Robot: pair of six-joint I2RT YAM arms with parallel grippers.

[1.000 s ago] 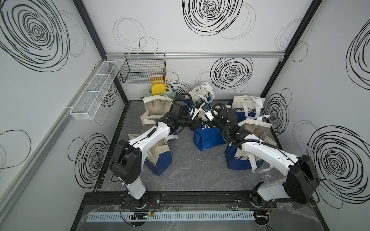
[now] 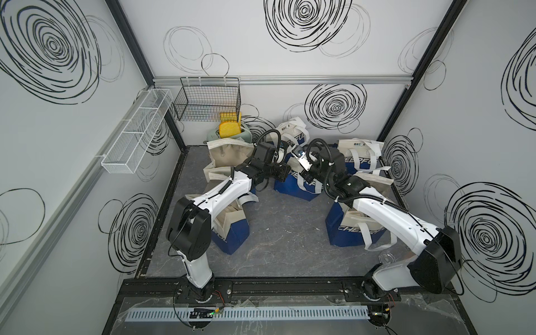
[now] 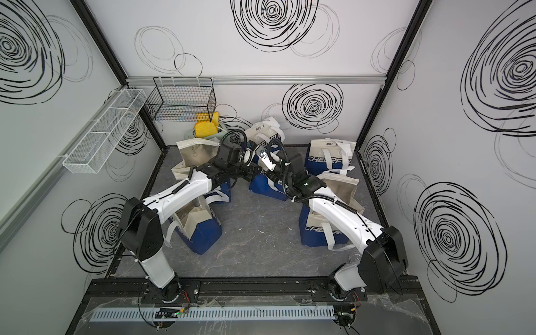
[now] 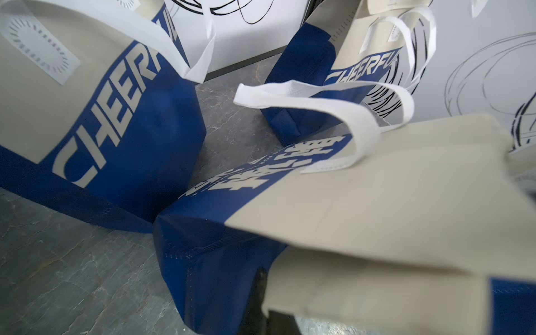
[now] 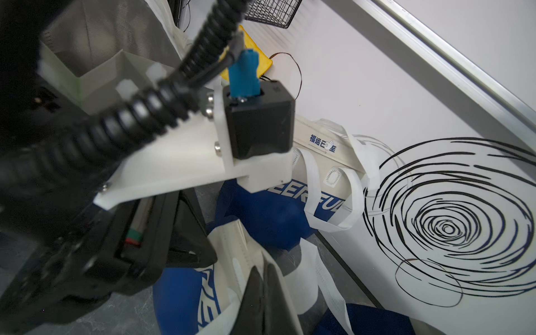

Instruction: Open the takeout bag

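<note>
A blue-and-cream takeout bag (image 2: 290, 187) stands in the middle, beneath both grippers; its cream top and white handles fill much of the left wrist view (image 4: 379, 189). My left gripper is at that bag's cream flap, its fingertips mostly hidden by the fabric; whether it pinches any is unclear. In the right wrist view my right gripper is shut at the bag's cream top edge and handle, nothing visible between its fingers. The left gripper's housing and cable block much of that view. The two grippers are very close together.
Other bags line both sides (image 2: 229, 234) (image 2: 357, 223) and the back (image 3: 329, 156). A black wire basket (image 2: 206, 97) and a white rack (image 2: 134, 134) hang on the walls. A yellow item (image 2: 229, 128) sits back left. The front-middle floor (image 2: 284, 245) is clear.
The middle bag has moved back and left, away from the front. The left arm has lifted slightly; the right arm has shifted slightly with it.
</note>
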